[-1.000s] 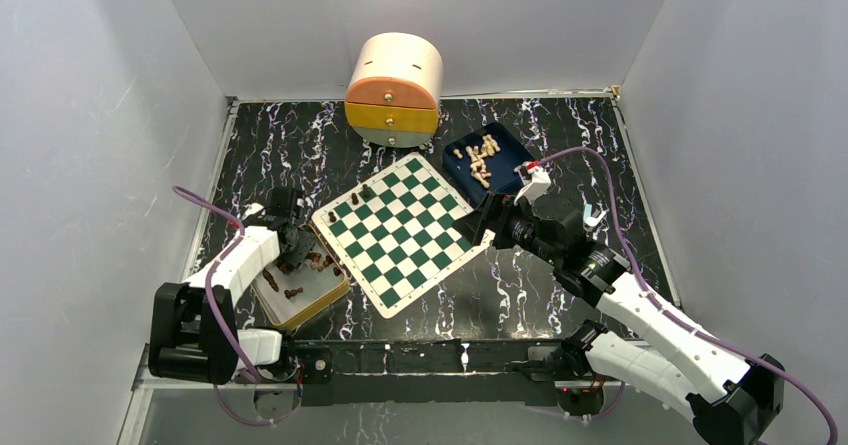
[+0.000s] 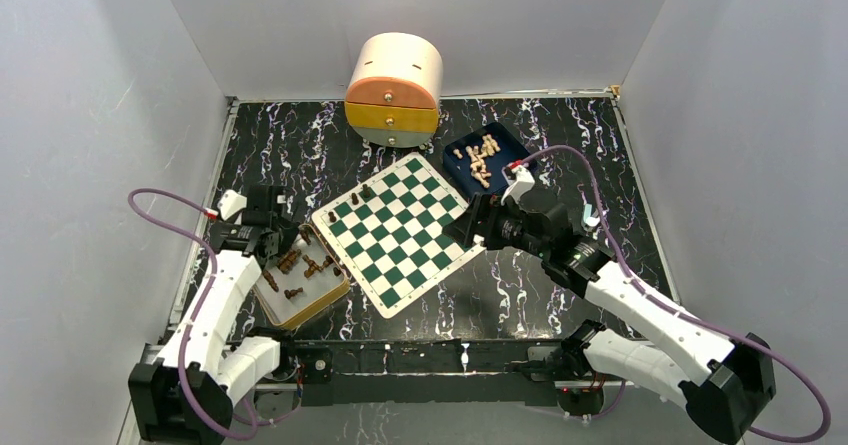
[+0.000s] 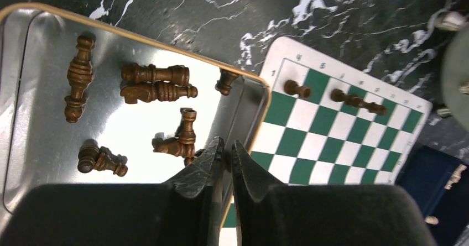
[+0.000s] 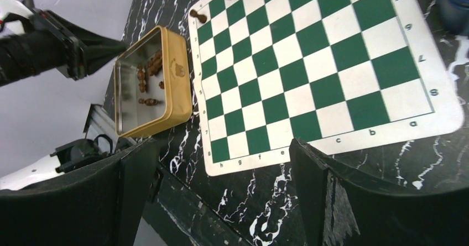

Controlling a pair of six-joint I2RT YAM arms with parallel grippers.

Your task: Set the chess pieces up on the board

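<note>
Dark wooden pieces (image 3: 155, 76) lie loose in a metal-lined tan box (image 2: 330, 295) left of the green-and-white chessboard (image 2: 395, 230). A few dark pieces (image 3: 296, 89) stand along the board's far-left edge. My left gripper is above the box, fingertips close together; whether anything is between them is unclear, with a piece partly hidden behind them. My right gripper (image 2: 466, 227) stands open over the board's right corner, with nothing seen between its fingers. Light pieces (image 2: 478, 160) lie in a navy tray (image 2: 515, 150) behind the board's right side.
A drawer cabinet (image 2: 392, 80) stands at the back, and grey walls enclose the marble table (image 2: 500, 295). The table in front of the board and right of it has free room.
My left arm has lifted and moved back from deeper over the box, uncovering more of it. The right gripper has shifted slightly left and up in the top view.
</note>
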